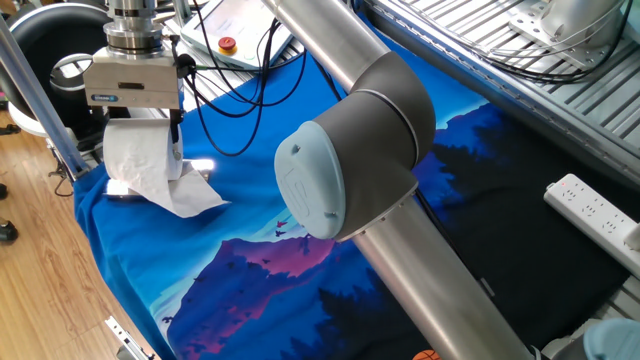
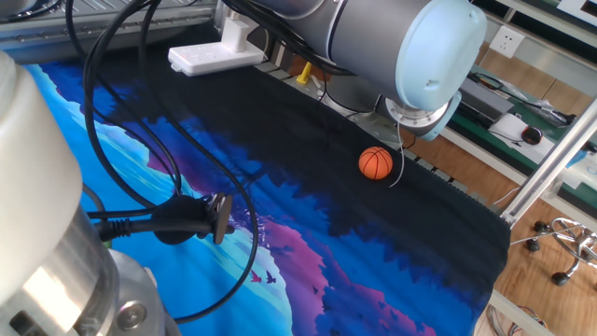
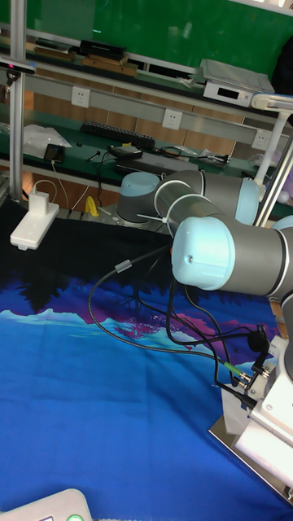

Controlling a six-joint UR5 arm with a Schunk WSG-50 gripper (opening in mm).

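In exterior view 1 a white paper roll (image 1: 138,165) is at the table's left end, with a loose sheet (image 1: 195,195) trailing from its right side. My gripper (image 1: 142,128) points down over the roll, one dark finger (image 1: 176,126) at the roll's right side. The roll hides most of the other finger, so whether the pads press on it does not show. A shiny flat plate (image 1: 117,188) lies below the roll. In exterior view 3 the gripper area is partly cut off at the right edge. Exterior view 2 shows my wrist (image 2: 65,299) but not the fingers.
An orange ball (image 2: 375,163) lies on the dark part of the tablecloth (image 2: 308,140). A white power strip (image 1: 595,210) sits near the rail side. Black cables (image 1: 235,150) loop beside the gripper. A tablet with a red button (image 1: 227,45) is behind. The cloth's middle is clear.
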